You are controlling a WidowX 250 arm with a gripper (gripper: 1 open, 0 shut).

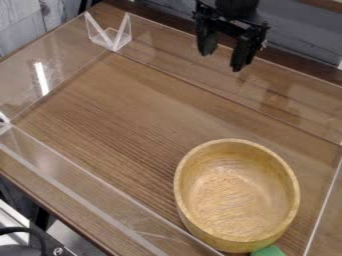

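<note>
My black gripper (223, 50) hangs at the top centre over the far side of the wooden work surface (120, 115), open, with nothing visible between its fingers. A large round pale yellow bowl (235, 190) sits at the lower right, empty, well apart from the gripper.
A clear plastic piece (111, 32) stands at the upper left. Clear low walls edge the surface. A small green object (269, 250) peeks out below the bowl, partly cut off. A black cable is at the bottom left. The middle of the surface is bare.
</note>
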